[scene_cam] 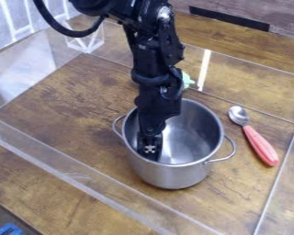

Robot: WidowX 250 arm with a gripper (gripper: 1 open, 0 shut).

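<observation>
A steel pot [193,168] with two side handles stands at the middle right of the wooden table. The black robot arm reaches down from the top, and its gripper [150,145] is inside the pot at the left part. The fingertips are low in the pot, partly hidden by the near wall, and I see nothing clearly held between them.
A spoon with a red handle [263,149] lies right of the pot. A green object [186,81] is partly hidden behind the arm. The table's left part [63,110] is clear. Clear panels edge the work area.
</observation>
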